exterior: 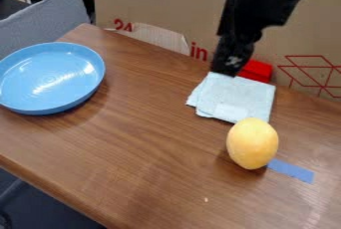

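Observation:
The dark gripper (229, 56) hangs from the top right, blurred, above and behind a folded pale cloth (233, 101). It looks open, with nothing visible in it. A yellow, rounded fruit-like object (252, 143) lies on the wooden table (147, 153), in front of the cloth. A blue plate (51, 79) sits at the left of the table.
A cardboard box (160, 4) backs the table, with a red object (256, 71) before it, partly hidden by the gripper. A blue tape strip (292, 170) lies right of the yellow object. The middle and front of the table are clear.

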